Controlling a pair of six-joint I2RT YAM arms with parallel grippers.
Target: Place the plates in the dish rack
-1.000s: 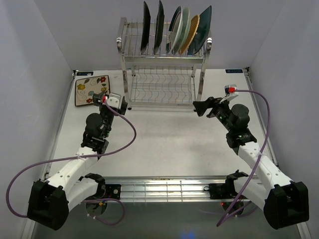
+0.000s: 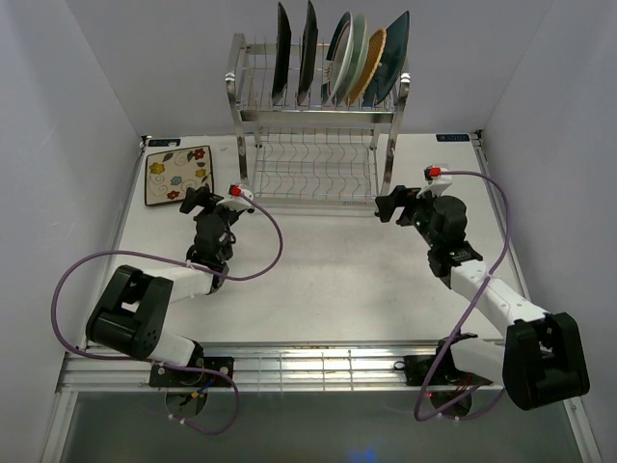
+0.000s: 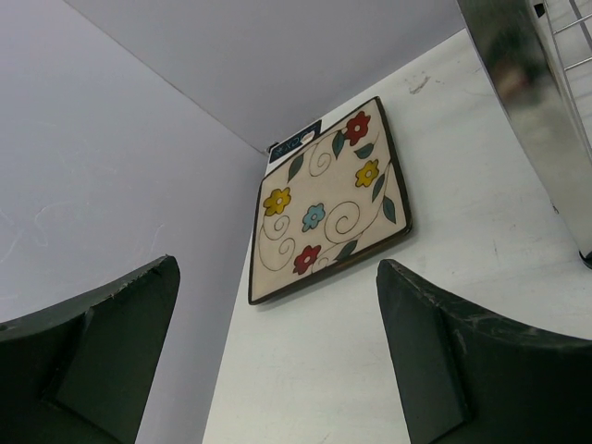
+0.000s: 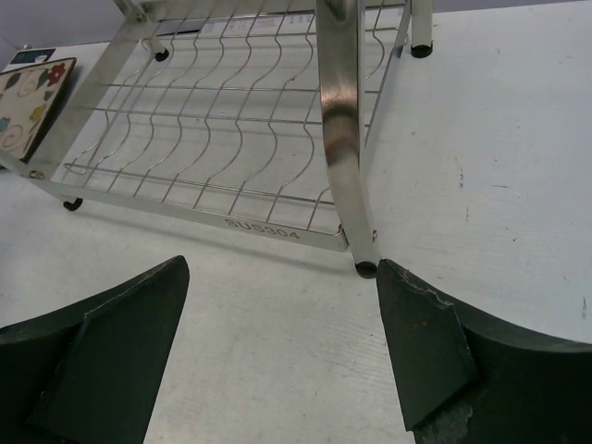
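Several plates point(image 2: 389, 60) stand upright on the upper tier of the metal dish rack point(image 2: 308, 118); its lower wire tier point(image 4: 231, 139) is empty. A square cream plate with painted flowers point(image 3: 328, 208) lies flat at the back left. My left gripper point(image 2: 208, 198) is open, just in front of that plate and left of the rack's front leg, with nothing between its fingers. My right gripper point(image 2: 396, 206) is open near the rack's front right leg, holding nothing.
Grey walls point(image 2: 540, 174) bound the white table point(image 2: 318, 280) at back and sides. The middle and front of the table are clear, as is the area right of the rack.
My left arm has turned, its gripper shifting right and angled toward the square plate. My right arm's elbow has moved up slightly, with its gripper near the same place.
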